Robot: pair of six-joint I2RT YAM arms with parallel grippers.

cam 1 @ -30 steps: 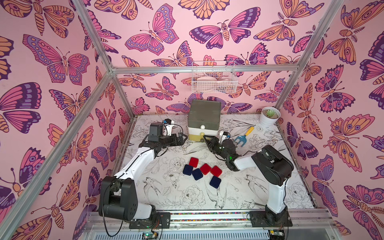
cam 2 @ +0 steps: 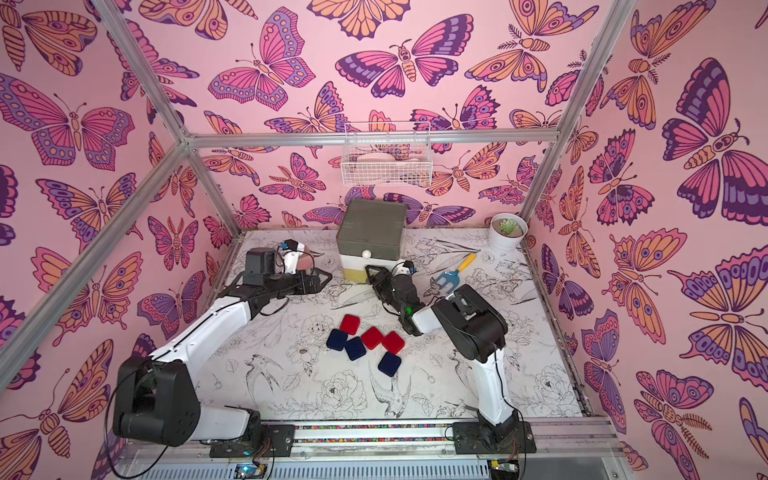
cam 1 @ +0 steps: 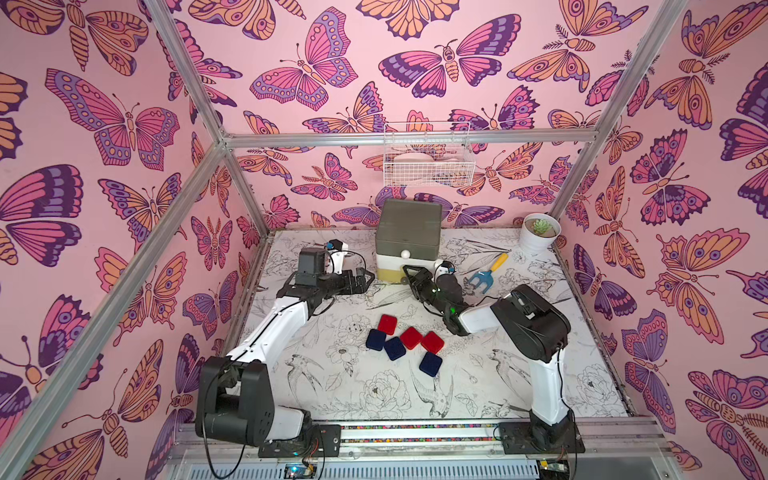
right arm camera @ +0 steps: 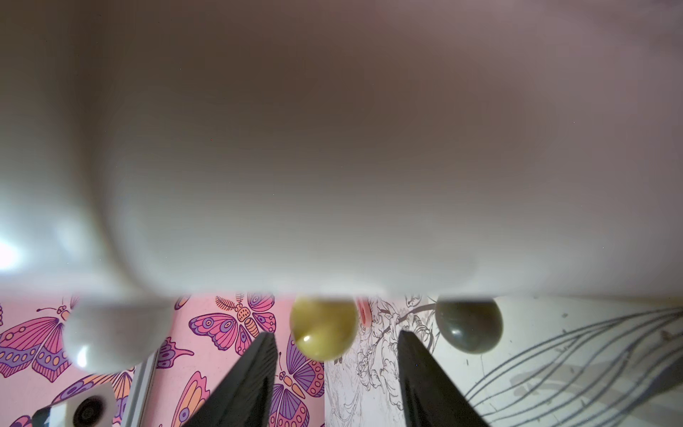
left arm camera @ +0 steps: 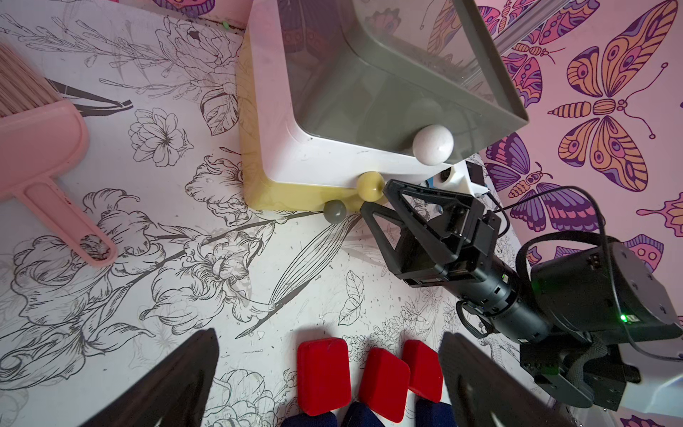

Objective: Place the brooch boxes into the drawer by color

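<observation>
The drawer unit (cam 1: 408, 226) has an olive-grey top tier, a white middle tier and a yellow bottom tier. The left wrist view shows its white knob (left arm camera: 432, 145), yellow knob (left arm camera: 370, 186) and dark knob (left arm camera: 335, 211). No drawer looks pulled out. At the yellow knob stands my right gripper, part open; in the right wrist view the knob lies between the fingertips with gaps on both sides. My left gripper (cam 1: 369, 280) is open and empty, left of the unit. Red boxes (cam 1: 410, 337) and dark blue boxes (cam 1: 394, 348) lie on the table.
A pink dustpan (left arm camera: 42, 149) lies left of the unit. Behind the right gripper is a blue fork with a yellow handle (cam 1: 499, 261), and a potted plant (cam 1: 540, 232) stands at the back right. The table front is clear.
My right gripper has shifted slightly left and upward toward the drawer knobs, its arm following. The left arm is almost still, and the boxes have not moved.
</observation>
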